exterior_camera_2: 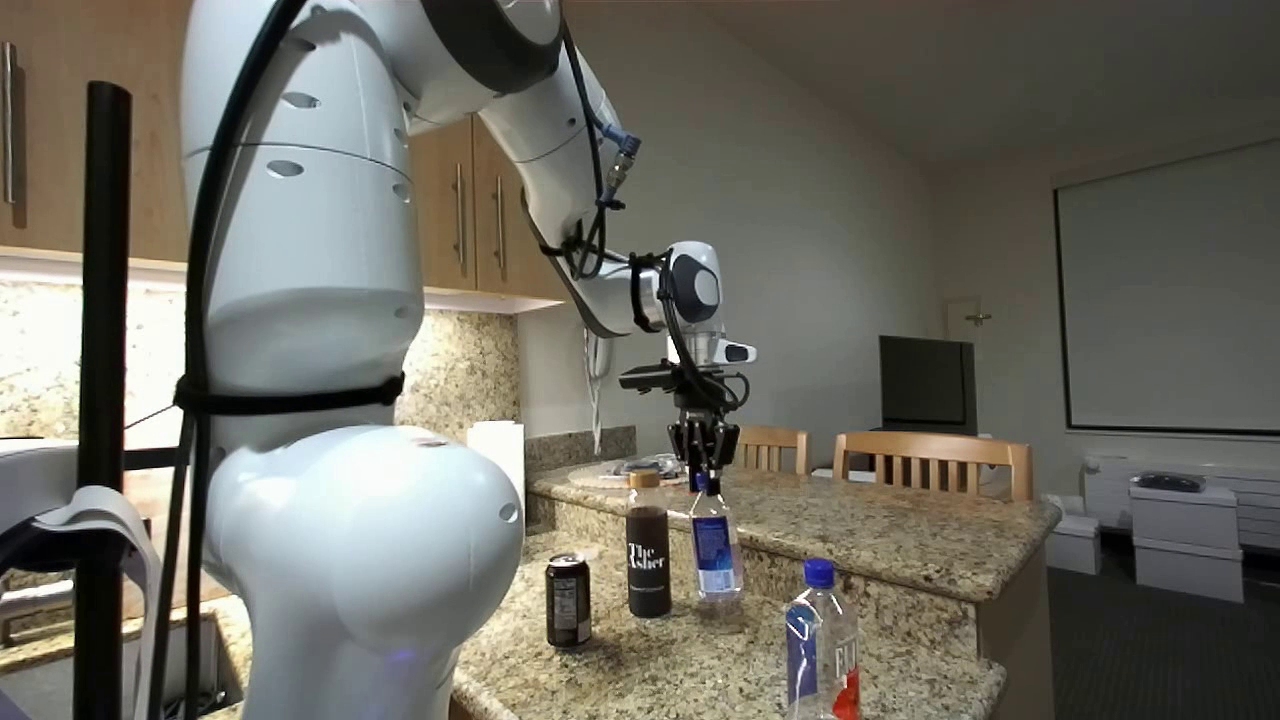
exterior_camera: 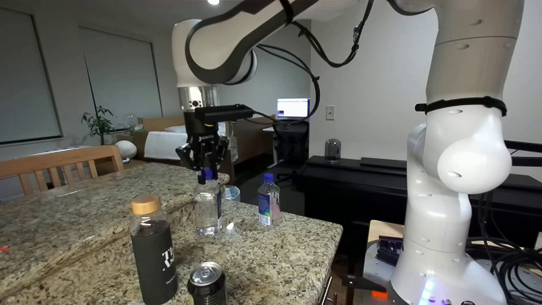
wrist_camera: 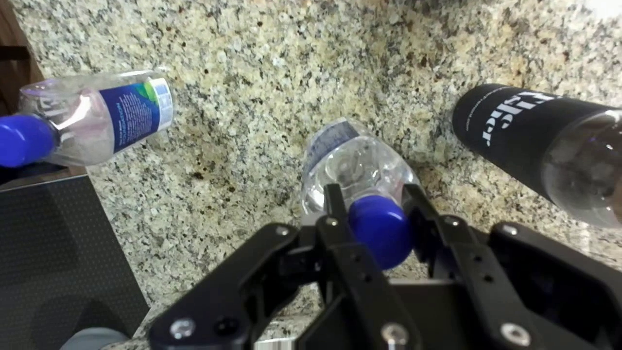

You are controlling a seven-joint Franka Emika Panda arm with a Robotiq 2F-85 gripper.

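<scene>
A clear water bottle with a blue cap [exterior_camera: 208, 211] stands nearly upright, held by its cap between the fingers of my gripper [exterior_camera: 208, 175]. In the wrist view, my shut gripper has one finger on each side of the blue cap [wrist_camera: 380, 228], with the clear bottle body beyond it. From the other side, the held bottle [exterior_camera_2: 716, 552] shows its blue label, close to the raised counter's side. Whether its base touches the counter or hangs just above it, I cannot tell.
A second blue-capped bottle [exterior_camera: 269, 200] stands near the counter's edge. A dark bottle with a wooden lid [exterior_camera: 153, 254] and a black can [exterior_camera: 207, 284] are nearer exterior view 1. The raised granite ledge [exterior_camera_2: 876, 528] runs behind the held bottle.
</scene>
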